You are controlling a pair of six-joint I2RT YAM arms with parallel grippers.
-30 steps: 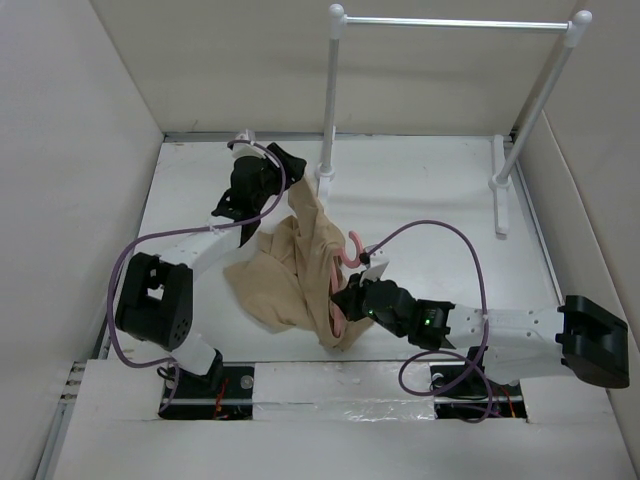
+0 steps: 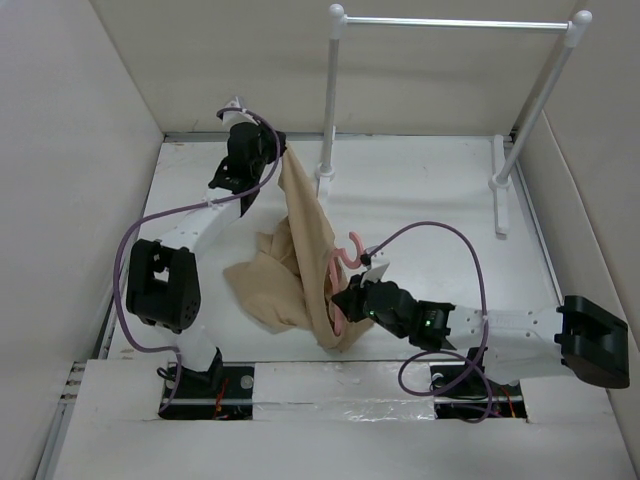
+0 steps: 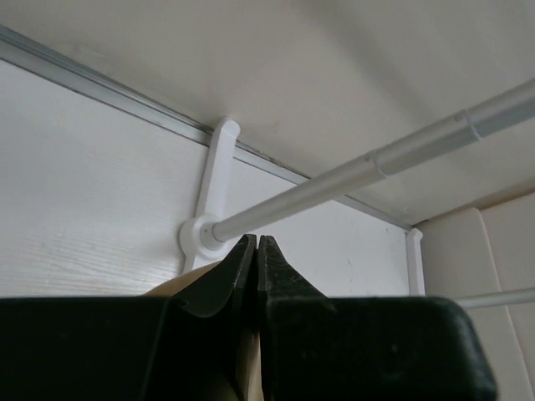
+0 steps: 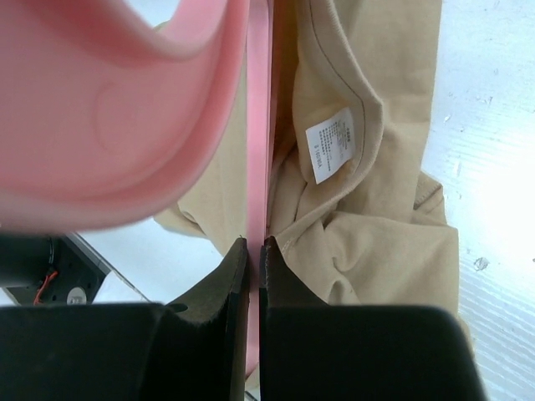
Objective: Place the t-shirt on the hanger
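A beige t-shirt (image 2: 260,280) lies crumpled on the white floor, one part stretched up to my left gripper (image 2: 281,146), which is shut on it at the back left. In the left wrist view the fabric (image 3: 180,284) shows behind the shut fingertips. My right gripper (image 2: 342,296) is shut on the pink hanger (image 4: 257,167), which sits within the shirt's folds at the front middle; its hook (image 2: 356,250) sticks out to the right. A white label (image 4: 330,146) shows on the shirt in the right wrist view.
A white rack with a top rail (image 2: 450,22) stands at the back right, its left upright (image 2: 331,100) just right of the raised fabric. The floor (image 2: 460,200) under the rail is clear. Walls enclose the sides and back.
My left gripper has moved up and toward the back left, drawing the shirt out into a longer, tauter strip. The right arm looks still.
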